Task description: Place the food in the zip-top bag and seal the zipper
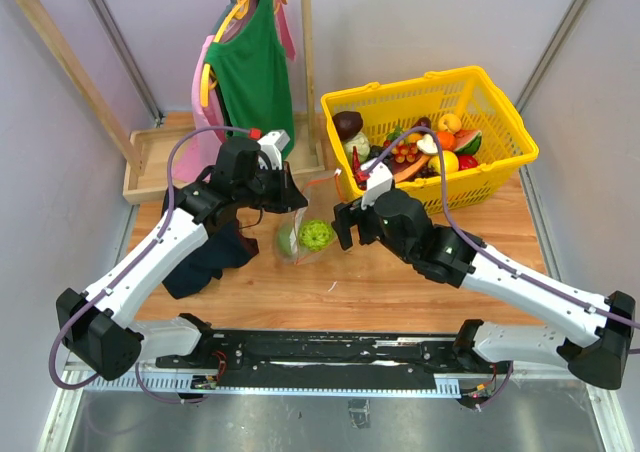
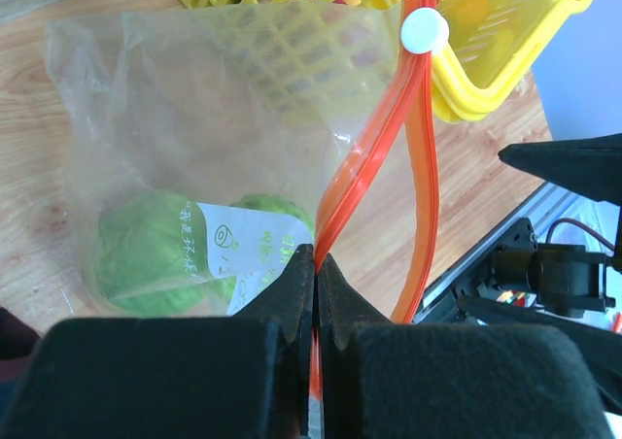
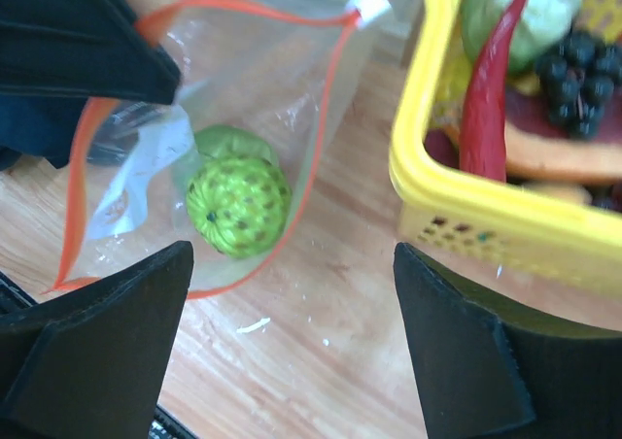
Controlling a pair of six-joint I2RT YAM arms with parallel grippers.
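Note:
The clear zip bag (image 1: 308, 247) stands open on the wooden table, with green food inside (image 1: 318, 234) (image 3: 239, 204), partly behind a printed label. My left gripper is shut on the bag's orange-edged rim, as its view shows. My right gripper (image 1: 352, 222) is at the bag's right, apart from it; in its own view its fingers are spread, with the bag's mouth and bare table beyond them. A white slider sits at the top end of the orange zipper (image 2: 425, 31).
A yellow basket (image 1: 500, 172) of fruit and vegetables stands just behind and right of the bag. A clothes rack (image 1: 130, 177) is at the back left, dark cloth (image 1: 205, 267) left of the bag. Bare table (image 1: 420, 292) lies in front of the basket.

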